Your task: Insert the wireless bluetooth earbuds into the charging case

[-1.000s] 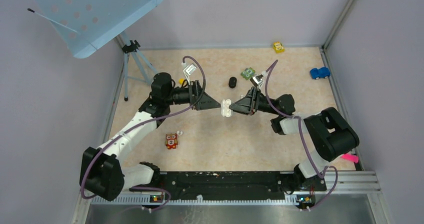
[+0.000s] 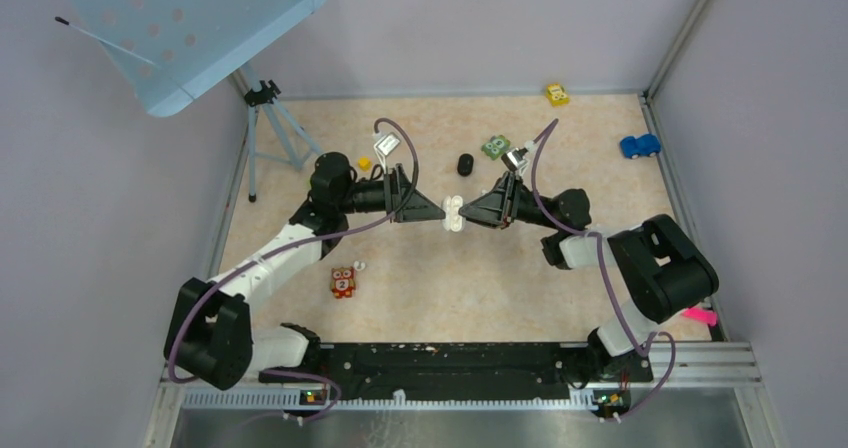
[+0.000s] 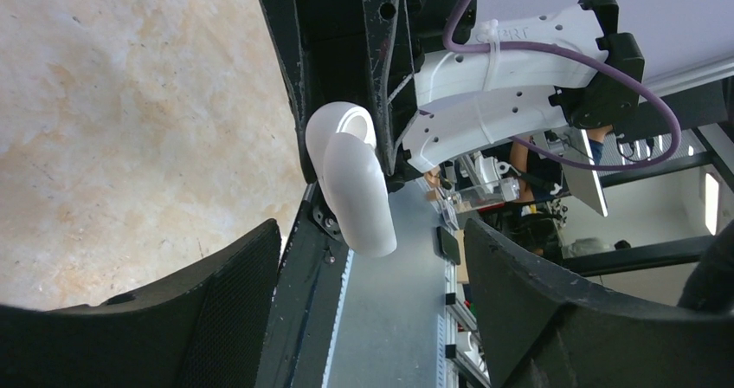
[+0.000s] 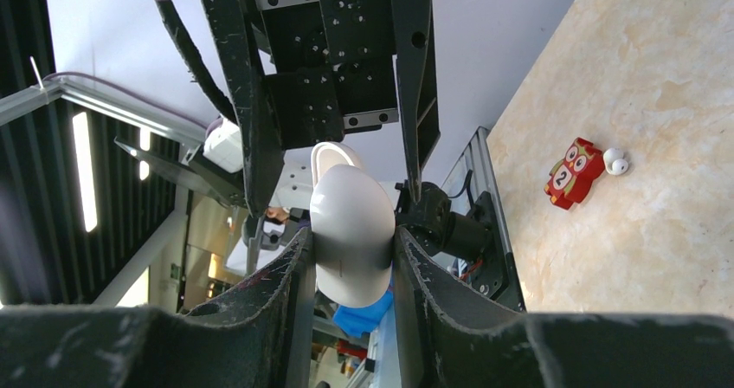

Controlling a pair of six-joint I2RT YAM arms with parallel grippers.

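The white charging case (image 2: 456, 214) is held up between the two arms, with my right gripper shut on it. From the left wrist view the case (image 3: 359, 197) looks like two rounded white halves, apparently hinged open; its slots are hidden. My left gripper stands open facing the case, its fingers (image 3: 234, 293) spread to both sides with a gap visible. In the top view its tips are right against the case's left side; contact cannot be judged. A small white earbud lies on the table beside the red owl toy.
The red owl toy (image 2: 343, 282) is at the front left. Toward the back are a black oval object (image 2: 465, 164), a green toy (image 2: 496, 146), a yellow toy (image 2: 557, 94) and a blue car (image 2: 640, 146). Bare table lies beneath the case.
My left gripper has shifted slightly right and toward the front edge, its forearm and cable turning a little. The right arm and the case look unmoved.
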